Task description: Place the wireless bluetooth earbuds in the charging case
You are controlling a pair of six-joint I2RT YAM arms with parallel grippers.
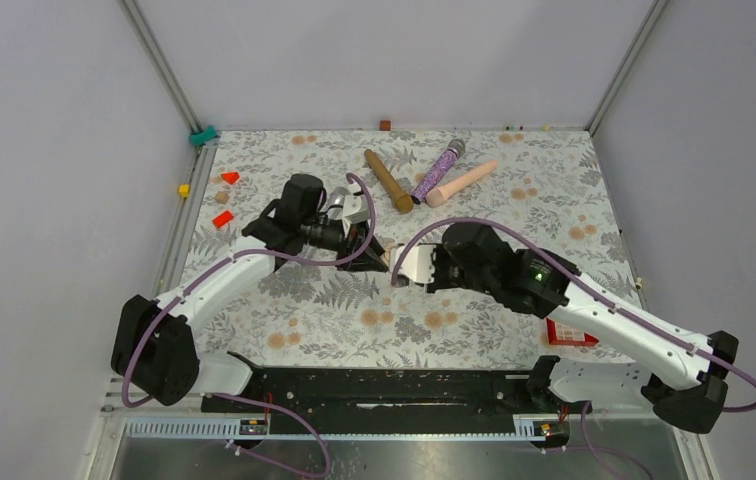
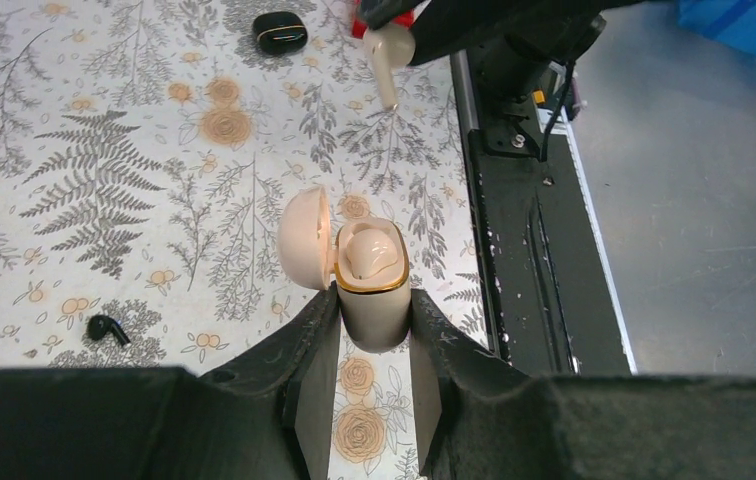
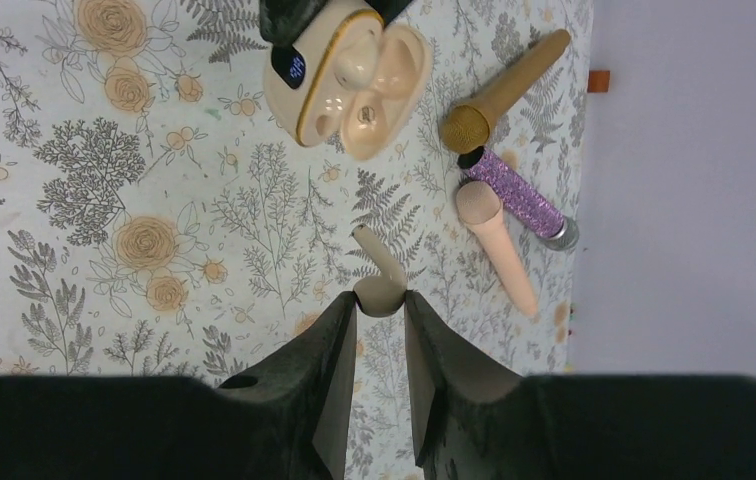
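Observation:
An open cream charging case with a gold rim is clamped in my left gripper; in the right wrist view its open lid and wells show, the case [image 3: 309,95] near the top of the frame. My right gripper is shut on a cream earbud [image 3: 384,255], held stem outward beside the case. The left wrist view shows that earbud [image 2: 389,55] above and to the right of the case. A small black earbud-like piece [image 2: 104,327] lies on the cloth.
Three microphones [image 1: 386,175] lie toward the back of the table. A black case [image 2: 279,33] and a red box [image 1: 571,335] lie to the right. Small coloured blocks sit along the left edge. The front of the cloth is mostly clear.

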